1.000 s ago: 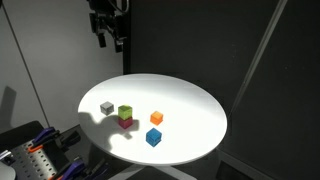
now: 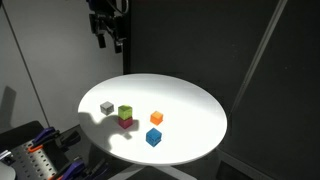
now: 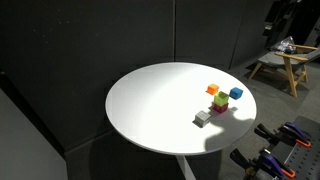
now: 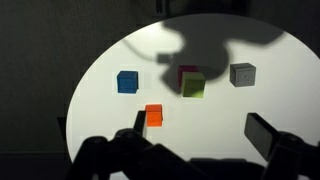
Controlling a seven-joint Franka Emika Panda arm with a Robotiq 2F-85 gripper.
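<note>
High above the white table, my gripper [image 2: 109, 45] is open, its fingers wide apart in the wrist view with the table and the orange cube showing between them. A green cube [image 2: 125, 112] is stacked on a dark pink cube [image 2: 126, 124]; from above, the green one [image 4: 193, 88] partly covers the pink one [image 4: 186, 74]. Apart from this stack stand a grey cube [image 4: 243, 74], an orange cube [image 4: 154, 115] and a blue cube [image 4: 127, 82]. All of these are well below my fingers.
The round white table [image 3: 150, 100] is bare over its larger part, away from the cubes. A wooden chair [image 3: 290, 70] stands beyond it. Purple-and-black hardware sits by the table near the arm's side.
</note>
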